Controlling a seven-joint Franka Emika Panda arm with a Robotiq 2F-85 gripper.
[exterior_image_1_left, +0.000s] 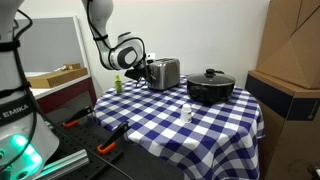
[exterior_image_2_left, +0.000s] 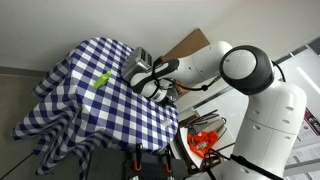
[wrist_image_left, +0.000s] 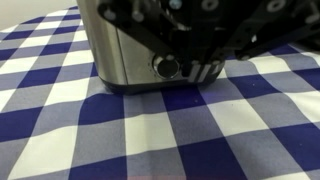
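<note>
A silver toaster (exterior_image_1_left: 166, 71) stands at the back of the checked table, beside a black lidded pot. My gripper (exterior_image_1_left: 149, 76) is low at the toaster's near end. In the wrist view the brushed metal toaster (wrist_image_left: 135, 62) fills the upper middle, with a round dial (wrist_image_left: 166, 66) low on its face. Just right of that dial, my gripper is shut, its fingertips close together in front of the toaster. Nothing shows between them. Whether they touch the toaster I cannot tell. From the other side, the arm partly covers the toaster (exterior_image_2_left: 137, 63).
The black pot (exterior_image_1_left: 211, 91) stands right of the toaster, and a small white bottle is nearer the front. A green bottle (exterior_image_1_left: 118, 84) stands at the left. The checked tablecloth (exterior_image_1_left: 165, 130) is clear in the middle. Large cardboard boxes (exterior_image_1_left: 285, 105) are at the right.
</note>
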